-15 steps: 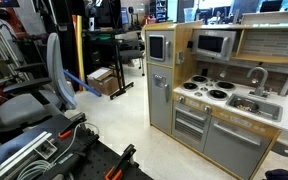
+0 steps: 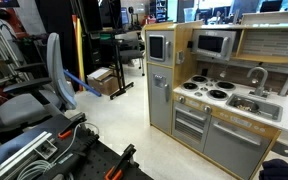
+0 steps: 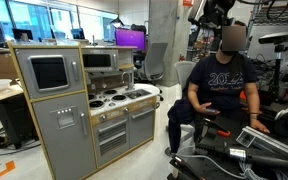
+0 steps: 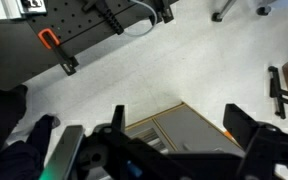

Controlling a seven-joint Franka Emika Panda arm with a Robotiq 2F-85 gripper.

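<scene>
My gripper shows at the bottom of the wrist view, its dark fingers wide apart. No object is held between them; pale floor and part of a grey and wood-coloured cabinet (image 4: 184, 128) lie beyond the gap. The toy kitchen (image 2: 189, 128) stands on the floor in exterior view 1, with a microwave (image 2: 213, 43), stove burners (image 2: 218, 94), a sink (image 2: 254, 103) and a tall grey door (image 2: 160, 100). In exterior view 2 the same kitchen (image 3: 62, 115) is on the left, and the dark arm (image 3: 212, 14) hangs at upper right.
A person (image 3: 224, 92) sits close by on the right of exterior view 2. Clamps (image 2: 120, 163) and a coiled cable (image 2: 62, 165) lie on the dark table at the front. Bare floor (image 2: 124, 118) separates table and kitchen.
A dark shape in the lower right corner of exterior view 1 has risen slightly and takes up more room. The kitchen stays as it was.
</scene>
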